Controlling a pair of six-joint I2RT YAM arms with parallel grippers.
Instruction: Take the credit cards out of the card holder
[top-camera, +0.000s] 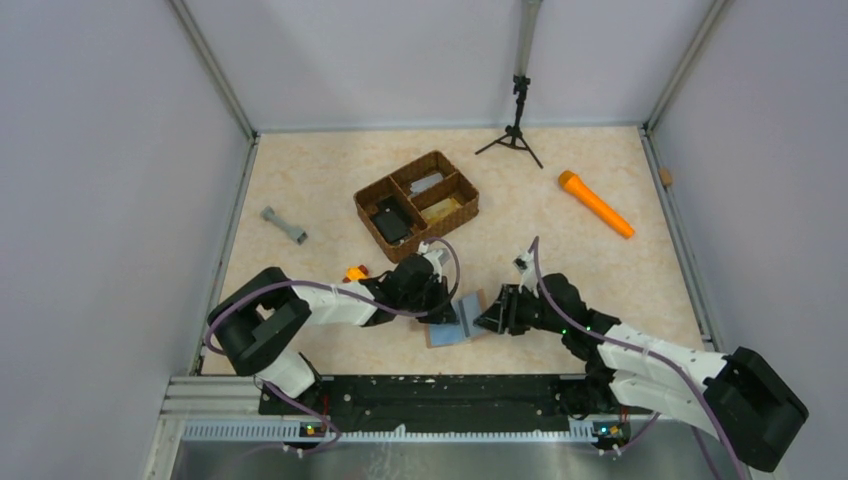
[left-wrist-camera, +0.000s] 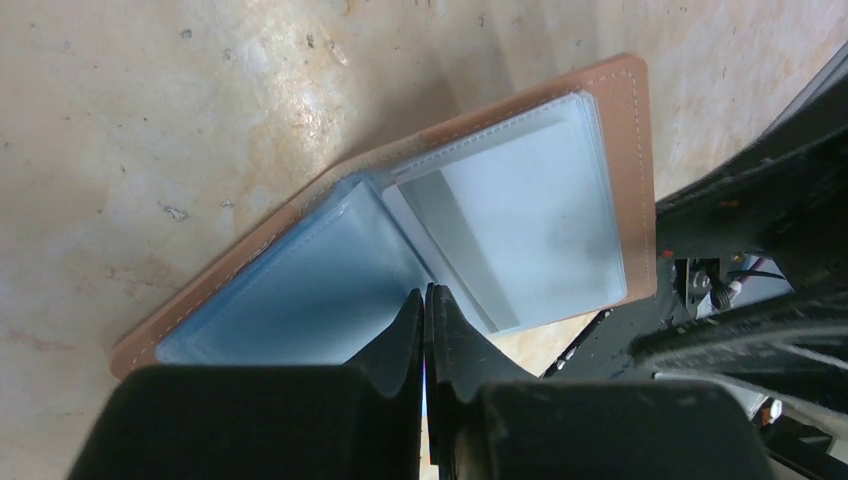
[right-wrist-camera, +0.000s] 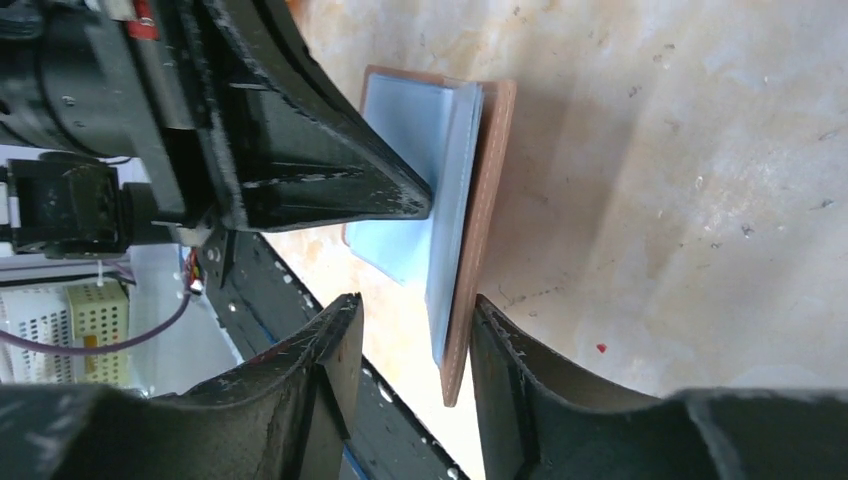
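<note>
The card holder (top-camera: 459, 333) lies opened out near the table's front edge. It has a brown cover (left-wrist-camera: 640, 180) with pale blue clear sleeves (left-wrist-camera: 310, 285). A white card-like panel (left-wrist-camera: 535, 195) shows through the sleeve on the right half in the left wrist view. My left gripper is shut, its tips at the holder's middle fold, with nothing visible between them. My right gripper stands open, its fingers on either side of the holder's raised right edge. Whether either fingertip touches the cover, I cannot tell.
Behind the holder stands a brown woven basket (top-camera: 417, 205) with a black item and pale items in its compartments. An orange microphone (top-camera: 597, 204) lies at the back right, a grey bone-shaped object (top-camera: 284, 225) at the left. A small orange toy (top-camera: 356, 272) sits beside the left arm.
</note>
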